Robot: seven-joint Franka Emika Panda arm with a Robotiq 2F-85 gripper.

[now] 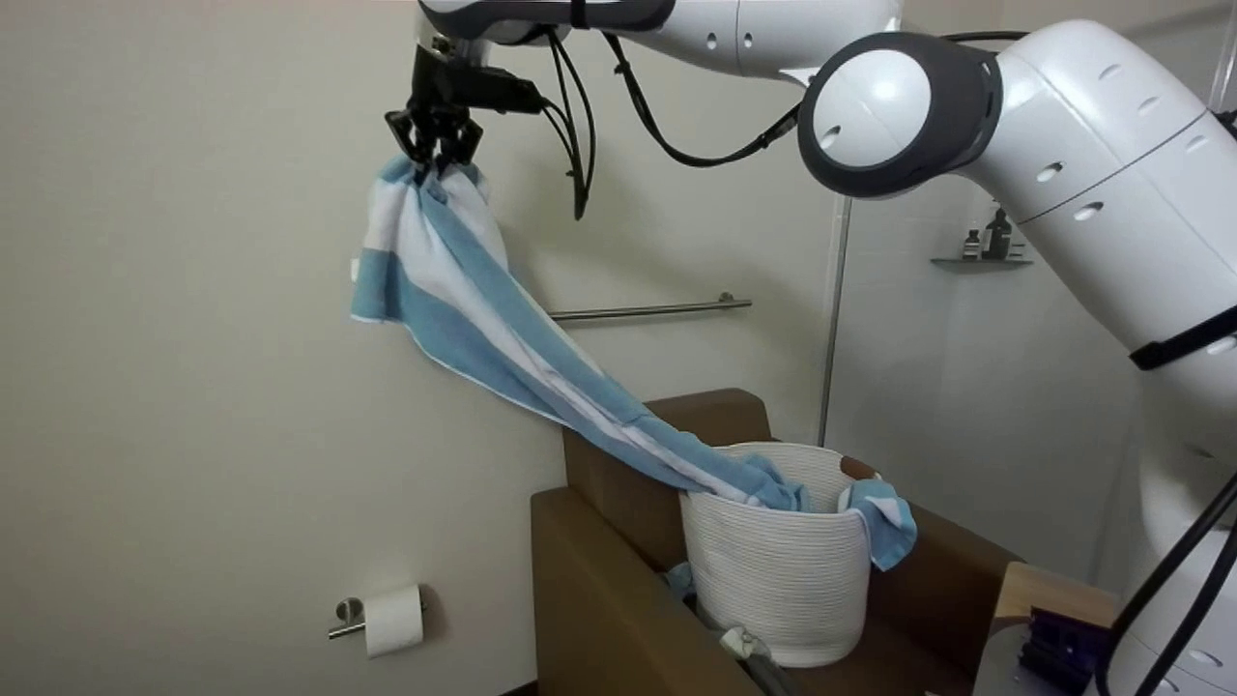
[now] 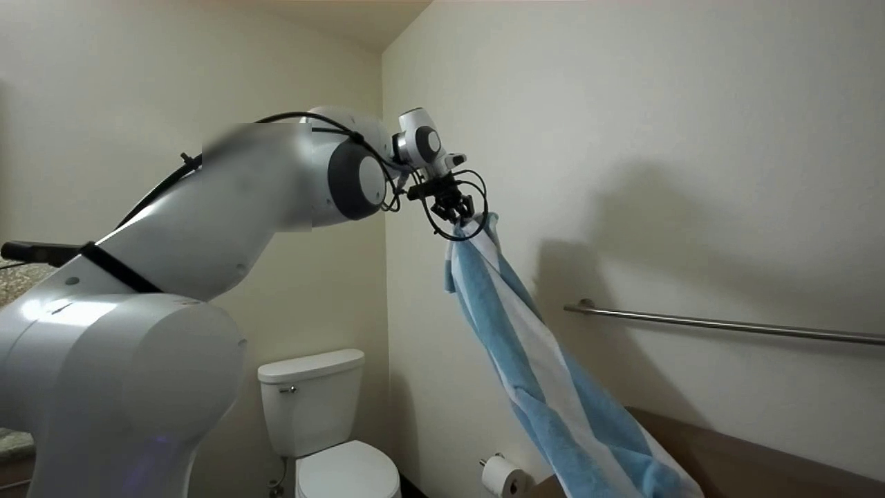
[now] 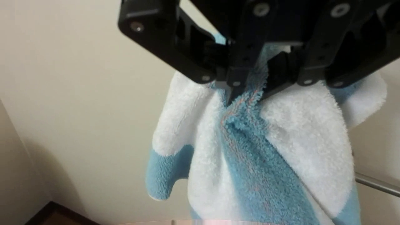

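High up near the wall, my gripper point(image 1: 435, 168) is shut on a blue-and-white striped towel point(image 1: 470, 273). In the wrist view a fold of the towel point(image 3: 262, 157) is pinched between the fingers, with loose parts hanging on both sides. From there the cloth slants down, stretched out, into a white woven basket point(image 1: 777, 580), where its lower end rests inside and over the rim. A blue-and-white cloth end point(image 1: 883, 522) drapes over the basket's right rim; whether it belongs to the same towel I cannot tell. In the second exterior view the gripper point(image 2: 462, 220) also shows above the towel point(image 2: 539, 348).
The basket stands on a brown armchair point(image 1: 615, 592) against the wall. A metal towel bar point(image 2: 730, 324) is fixed behind the towel. Lower down are a toilet paper roll point(image 1: 391, 621) and a toilet point(image 2: 332, 431). The wall left of the gripper is clear.
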